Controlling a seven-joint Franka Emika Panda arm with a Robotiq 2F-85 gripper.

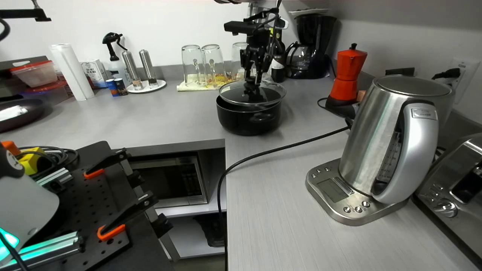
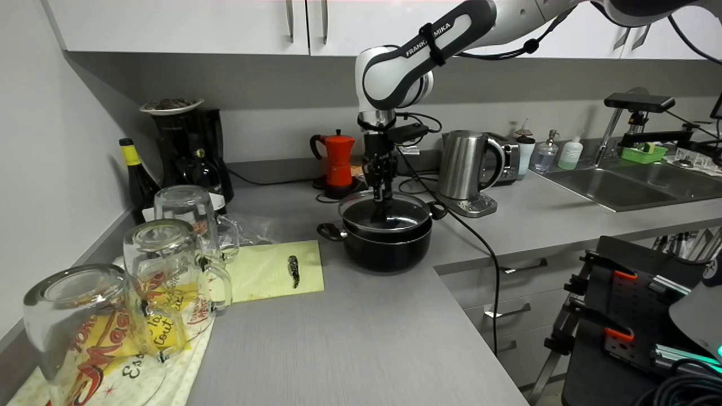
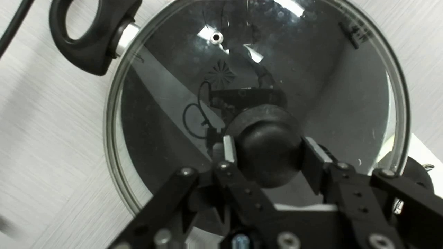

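A black two-handled pot [image 1: 248, 122] stands on the counter near its inner corner. Over its mouth is a glass lid [image 2: 362, 215] with a metal rim and a round black knob [image 3: 270, 155]. My gripper is shut on that knob, one finger pad on each side. In exterior view 1 the lid sits a little above the pot's rim, with a dark gap showing at the left. One pot handle [image 3: 93, 37] sticks out at the upper left in the wrist view. Through the glass the pot's inside looks dark, and its contents cannot be made out.
A black cable [image 1: 289, 145] crosses the counter beside the pot. A steel kettle [image 1: 384, 135] and a red moka pot [image 1: 347, 74] stand nearby. Upturned glass mugs [image 2: 162, 257] and a yellow cloth [image 2: 271, 274] lie on the other side. The counter's front middle is clear.
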